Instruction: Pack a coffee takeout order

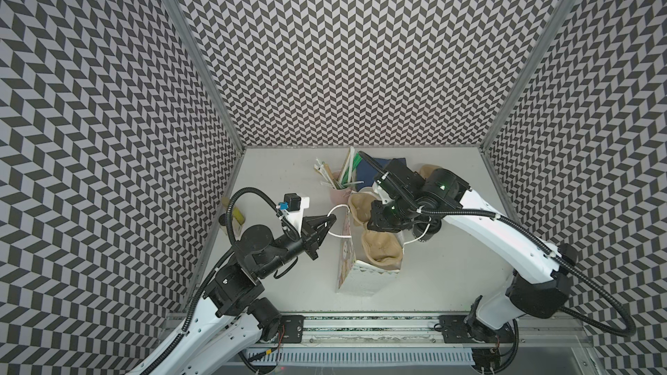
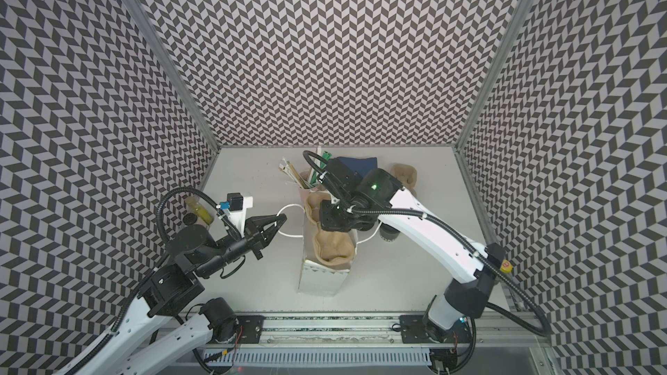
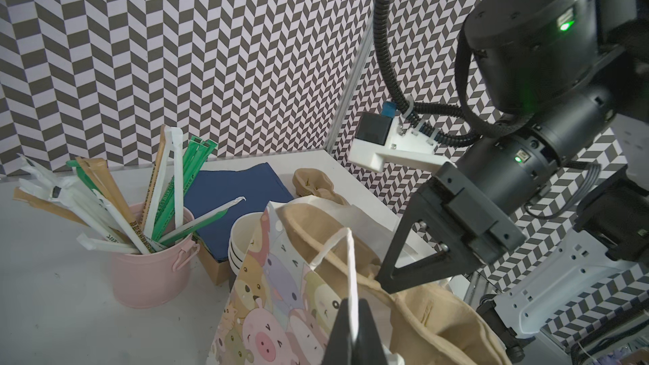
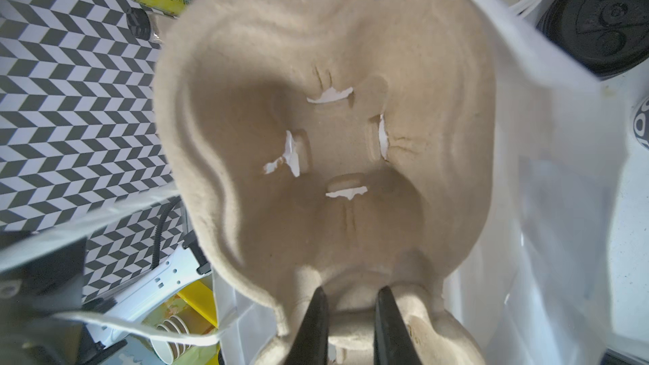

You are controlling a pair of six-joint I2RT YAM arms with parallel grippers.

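Observation:
A brown pulp two-cup carrier (image 1: 383, 248) sits in the mouth of the animal-print paper bag (image 1: 367, 280), its two wells facing up. My right gripper is shut on the narrow middle bridge of the carrier; one empty well with small torn slits fills the right wrist view. To the left of the bag, my left gripper (image 1: 331, 219) is shut on the bag's thin white handle (image 3: 352, 267), pulling it out as a loop. How deep the carrier reaches into the bag is hidden.
Behind the bag stands a pink bucket (image 3: 150, 284) of straws and stirrers, beside a dark blue item (image 3: 233, 196). Another pulp carrier (image 3: 314, 181) lies at the back right. A black lid (image 4: 601, 20) lies right of the bag, and small bottles (image 1: 237, 216) stand far left.

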